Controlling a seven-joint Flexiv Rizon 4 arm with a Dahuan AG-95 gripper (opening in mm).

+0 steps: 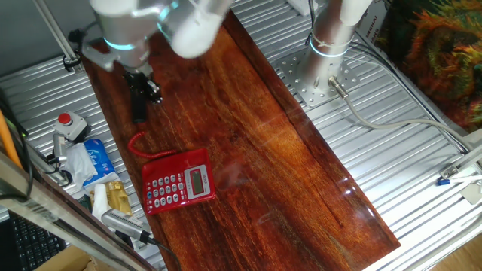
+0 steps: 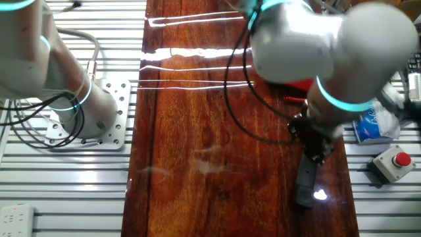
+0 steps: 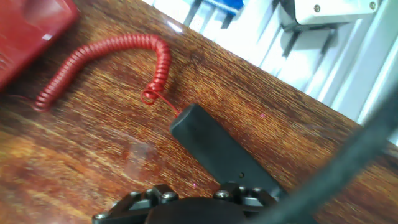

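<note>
A red desk telephone [image 1: 154,167] with grey keys lies on the brown wooden board [image 1: 256,173]; only its corner [image 3: 31,31] shows in the wrist view. From it a coiled red cord [image 3: 118,43] runs to a black handset [image 3: 211,146], which lies near the board's edge. My gripper [image 1: 144,84] points down close to the handset's far end, away from the phone. In exterior view 2 it hovers around the upper end of the handset [image 2: 306,181]. The wrist view shows the gripper along its bottom edge, but its fingertips and any contact are hidden.
Beyond the board's edge stand a red-button box [image 1: 69,126] and a blue-and-white packet [image 1: 96,162]. The robot's base [image 1: 320,75] is on the opposite side. Much of the board's middle and right is clear.
</note>
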